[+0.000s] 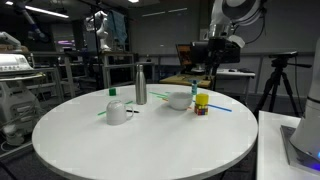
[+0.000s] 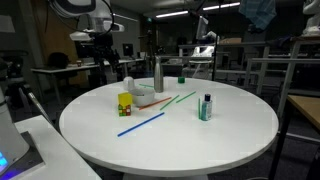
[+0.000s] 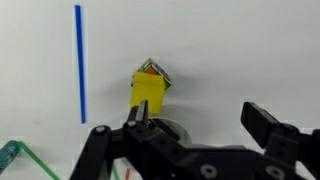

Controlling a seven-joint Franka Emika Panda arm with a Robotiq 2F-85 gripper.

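Above the table's near right side, my gripper hangs in the air, clear of the objects. In the wrist view its two dark fingers stand wide apart; the gripper is open, with nothing held between them. A yellow block rests on a multicoloured cube. Seen from the wrist, the yellow block lies near the left finger, which partly covers the bowl beyond. That pale bowl stands beside the blocks. On the white round table, a blue stick lies apart from them.
A white mug, a metal bottle and a small green block stand farther off. A small bottle stands near green sticks and a red-orange stick. The table's front is clear.
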